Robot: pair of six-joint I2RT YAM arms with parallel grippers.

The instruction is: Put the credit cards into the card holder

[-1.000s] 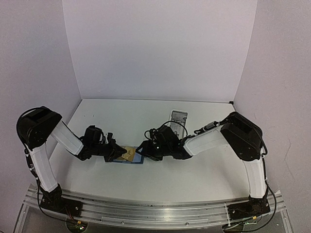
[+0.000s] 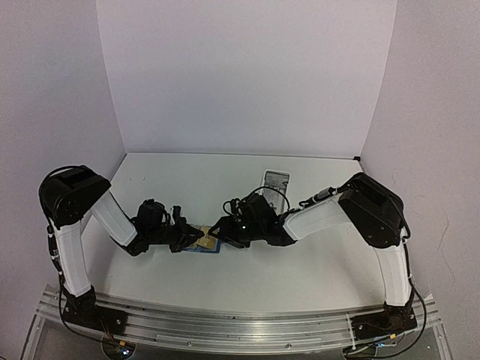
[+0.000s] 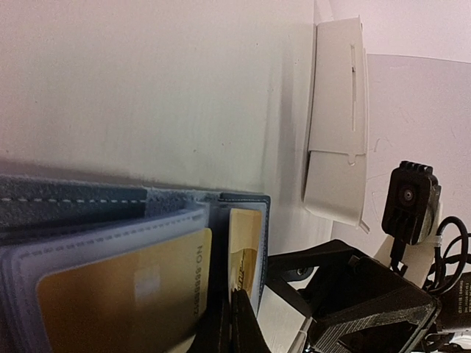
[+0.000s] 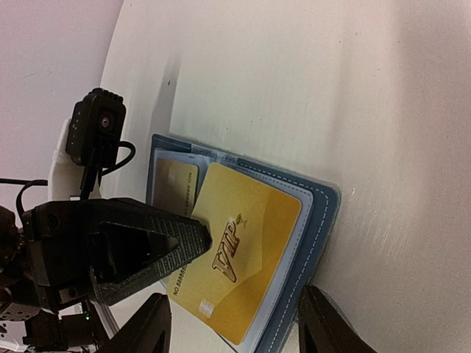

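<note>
The blue card holder [image 2: 213,250] lies open on the table between both grippers. A gold VIP card [image 4: 254,246] sits on its right half in the right wrist view, partly covered by a black finger of the left gripper. A second gold card [image 3: 121,294] shows in the clear pocket on the other half. My left gripper is shut, its tips at the VIP card; nothing clearly shows between them. At the holder's right end, my right gripper has its fingers apart, with the holder's edge reaching between them.
Behind the right arm stands a white box [image 2: 274,184] with a printed face. Bare white table [image 2: 225,281] lies in front of the holder, up to the metal rail [image 2: 240,326]. The two grippers are close together over the holder.
My left gripper has moved right along the holder, toward the right gripper, and the gold card has shifted right as well. The right arm has hardly moved.
</note>
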